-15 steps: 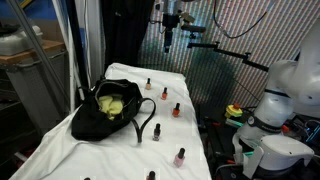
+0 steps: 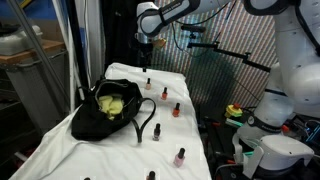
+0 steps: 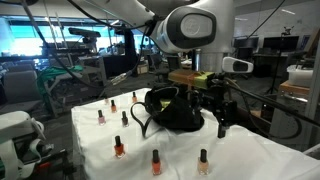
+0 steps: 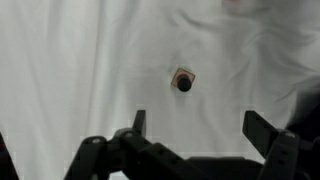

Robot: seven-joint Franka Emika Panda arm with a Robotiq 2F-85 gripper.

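Note:
My gripper stands open above the white cloth, with nothing between its fingers. Ahead of its fingertips in the wrist view, a small beige bottle with a black cap (image 4: 183,80) is seen from above. This appears to be the beige bottle (image 3: 203,162) at the front right of exterior view 2, also the farthest bottle (image 2: 148,85) in exterior view 1. The gripper is well above it, not touching. Other black-capped bottles stand upright nearby, among them an orange one (image 3: 156,162) and a red one (image 3: 119,148).
A black bag (image 2: 103,123) with yellow-green contents (image 2: 111,105) lies open on the white cloth, its strap looping towards the bottles. Several more bottles, including a pink one (image 2: 179,158), stand spread out along the cloth. Much of the cloth's near left is clear.
In exterior view 1 the arm has moved down and somewhat left, bringing the open gripper lower over the table's far end. The bottles and bag have not moved.

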